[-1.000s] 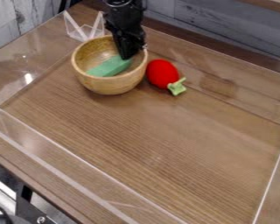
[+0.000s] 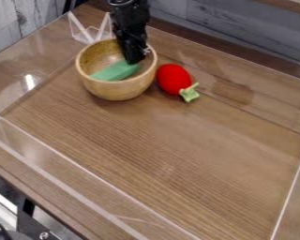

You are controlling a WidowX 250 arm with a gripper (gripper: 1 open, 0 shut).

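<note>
A tan bowl [image 2: 109, 89] stands at the upper left of the wooden table, holding a green elongated object [image 2: 112, 72]. My black gripper [image 2: 131, 54] reaches down from the top into the back of the bowl, over the green object; whether its fingers are open or shut is unclear. To the right of the bowl lies a red object with a green top [image 2: 174, 79], like a toy pepper or strawberry.
A clear, crinkled plastic piece [image 2: 87, 28] sits behind the bowl at the back left. The front and right of the table [image 2: 190, 169] are bare. A raised wooden edge runs along the back right.
The green object in the bowl has shifted slightly, and the gripper has moved a little with it. The rest looks nearly the same.
</note>
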